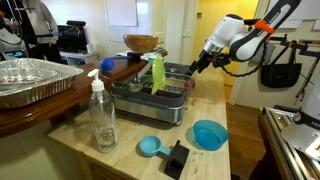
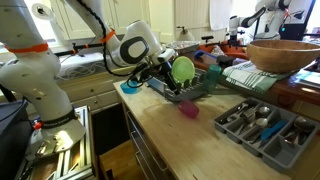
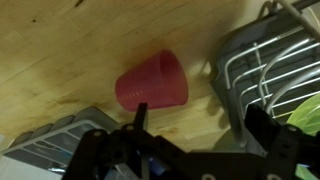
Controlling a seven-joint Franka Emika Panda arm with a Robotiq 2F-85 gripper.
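A pink cup lies on its side on the wooden counter, between the dish rack and a grey cutlery tray in the wrist view. In exterior view 2 the cup shows just in front of the rack. My gripper is open above the counter, its fingers wide apart and the cup nearer the left one. Nothing is held between them. From exterior view 1, the gripper appears beyond the rack's far end.
The dish rack is close to my right finger, with a green dish standing in it. A cutlery tray sits to the other side. The counter front is clear. A blue bowl and soap bottle stand farther off.
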